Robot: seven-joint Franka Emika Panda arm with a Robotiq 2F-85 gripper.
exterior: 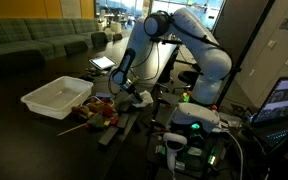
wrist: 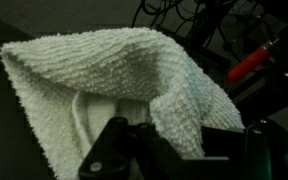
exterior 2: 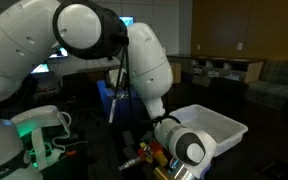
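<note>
A white terry towel (wrist: 124, 75) fills the middle of the wrist view, its folds gathering at the dark fingertips of my gripper. The fingers are shut with the cloth bunched between them, though the fabric hides part of the fingers. From exterior view 1, the towel (exterior: 142, 98) appears as a pale patch near the table's edge, with my gripper (exterior: 131, 88) small and dark just over it. In exterior view 2 the white wrist housing blocks the towel and the fingertips.
An empty white bin (exterior: 56, 97) stands on the dark table, also visible as the white bin (exterior 2: 209, 130) from the other side. A pile of colourful toys (exterior: 99, 112) lies between bin and towel. Several cables and a red-handled item (wrist: 249, 62) lie beyond the towel.
</note>
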